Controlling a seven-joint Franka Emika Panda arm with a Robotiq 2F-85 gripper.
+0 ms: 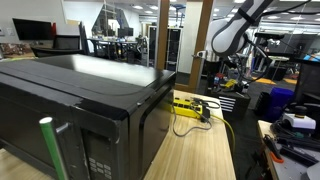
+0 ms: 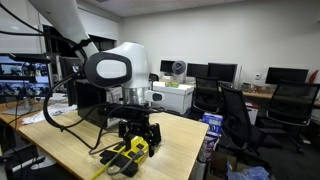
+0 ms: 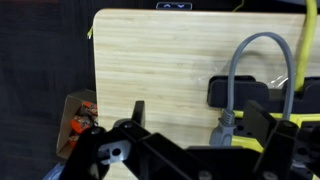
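Observation:
My gripper is open in the wrist view, its fingers wide apart above the table. Below and towards the right finger (image 3: 252, 112) runs a looped grey cable (image 3: 237, 62) with a grey plug-like end (image 3: 222, 130). It lies beneath the fingers rather than clearly held. At the right of that view is a yellow and black item (image 3: 265, 95), partly covered by the gripper. From the first exterior side, the yellow item with cables (image 1: 192, 108) rests on the table and my gripper (image 1: 211, 80) hangs above it.
A large black oven-like box (image 1: 95, 85) fills the left of the first exterior view. Bare wood (image 3: 165, 60) lies left of the cable. An open cardboard box (image 3: 72, 122) stands off the table edge. Office chairs (image 2: 240, 120) are beyond the table.

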